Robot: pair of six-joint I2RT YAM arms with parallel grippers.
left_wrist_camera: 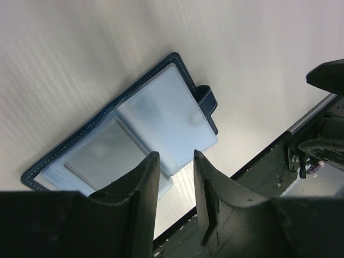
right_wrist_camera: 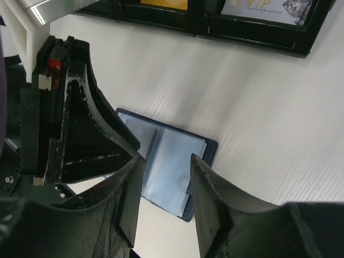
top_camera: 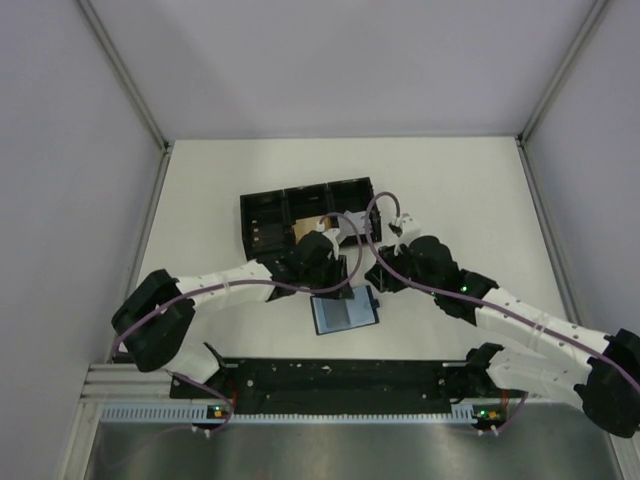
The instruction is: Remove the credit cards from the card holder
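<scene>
The card holder (top_camera: 348, 314) lies spread on the table, dark blue with stitched edges. Its clear sleeves (left_wrist_camera: 166, 115) look pale and frosted; a greyish one (left_wrist_camera: 105, 153) covers one half, and I cannot tell whether a card is inside. Over the holder's far side hovers my left gripper, its fingers parted with sleeve and table showing through the gap. My right gripper hangs just to the right, above the holder's far right corner. Its fingers are apart too, and the sleeve and some of the table show between them.
Behind the holder stands a black compartment box (top_camera: 270, 222). A gold card (top_camera: 312, 228) and a silvery card (right_wrist_camera: 266, 9) lie in its compartments. Both arms crowd together over the holder; the table (top_camera: 460, 185) at the back right is bare.
</scene>
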